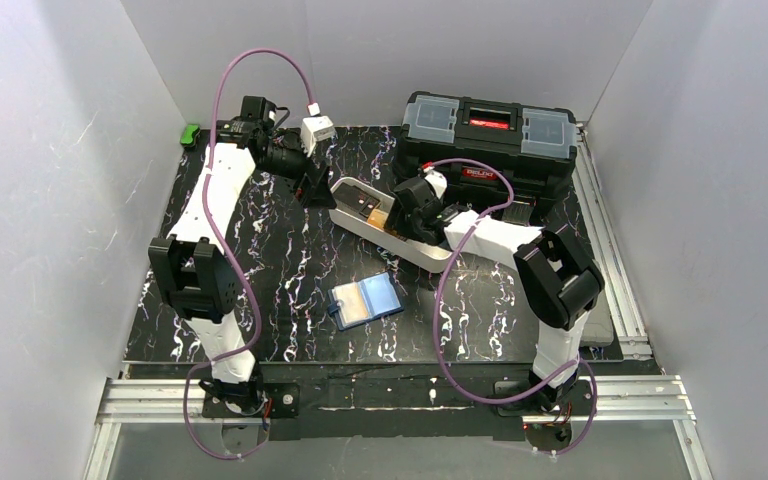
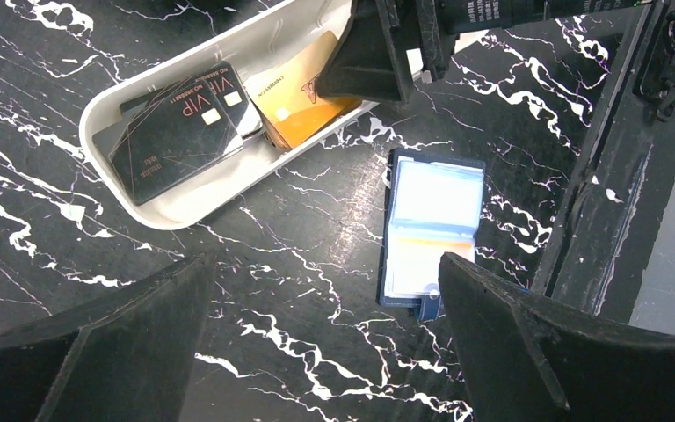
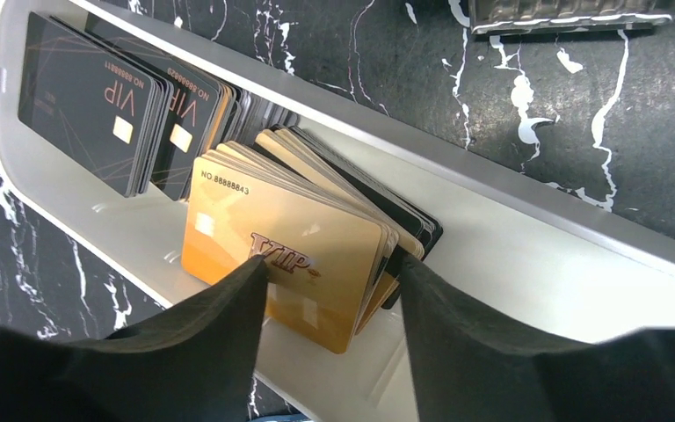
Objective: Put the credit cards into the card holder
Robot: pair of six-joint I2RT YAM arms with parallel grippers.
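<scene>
A white tray point(image 1: 360, 228) holds stacks of black VIP cards point(image 3: 88, 105) at one end and gold cards point(image 3: 290, 237) with black ones behind them. My right gripper is down in the tray at the gold stack, one fingertip over the front card, the other beside the stack's edge; whether it grips any is unclear. My left gripper stands open and empty above the table, left of the tray. An open card holder point(image 1: 365, 300) with clear sleeves and a blue cover lies in front of the tray.
A black toolbox point(image 1: 485, 150) stands behind the tray on the right. A small green object point(image 1: 189, 135) sits at the back left corner. The marble table is clear around the card holder.
</scene>
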